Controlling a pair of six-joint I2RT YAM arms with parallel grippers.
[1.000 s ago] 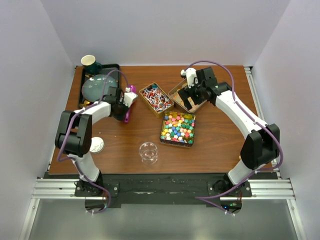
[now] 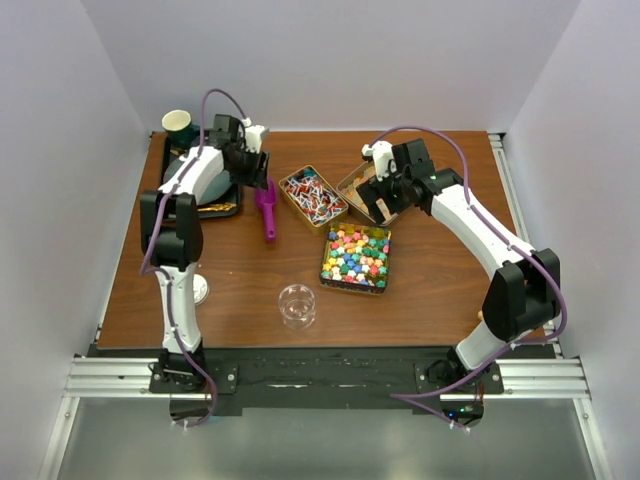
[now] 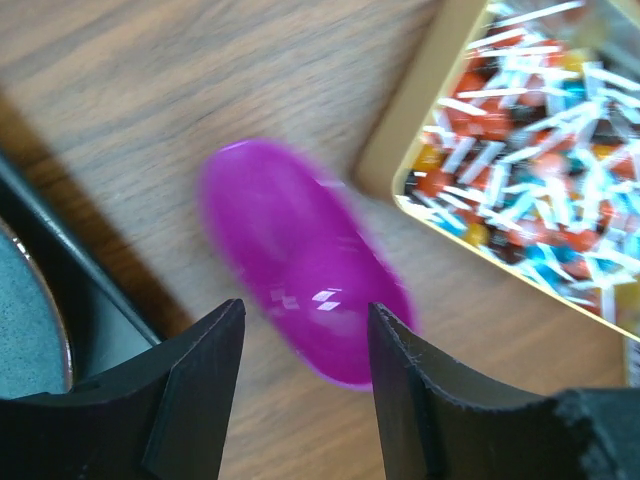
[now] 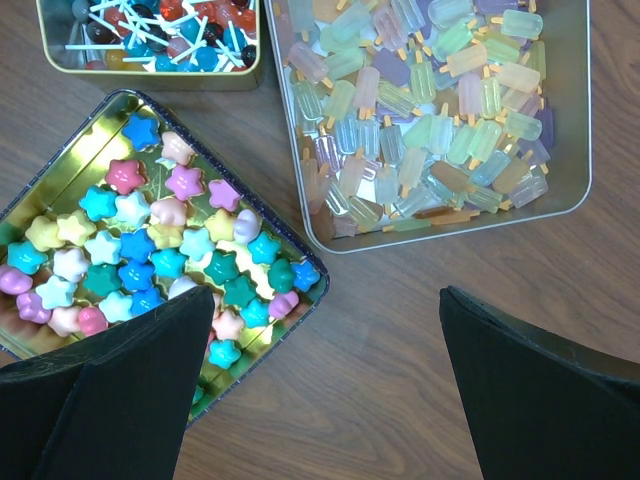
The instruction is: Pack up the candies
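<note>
A purple scoop [image 2: 267, 206] lies on the table beside the lollipop tin [image 2: 313, 197]. My open left gripper [image 2: 258, 172] hovers at its bowl end. In the left wrist view, the scoop's bowl [image 3: 300, 260] appears just beyond the parted fingertips [image 3: 225, 325], blurred. A dark-edged tin of star candies [image 4: 125, 240] and a tin of popsicle-shaped candies [image 4: 440, 237] show in the right wrist view. My right gripper stands open above the table near these two tins, holding nothing. Toward the front is an empty clear glass jar [image 2: 297, 306].
A white round lid [image 2: 200, 289] lies at front left, partly behind the left arm. A dark tray [image 2: 236, 196] with a grey-green plate [image 3: 25, 330] occupies the back left, with a cup [image 2: 178, 124] behind it. The front right of the table is mostly bare.
My left gripper went from the scoop's handle to the bowl end. The scoop's handle has swung slightly right overall. The right arm stays put.
</note>
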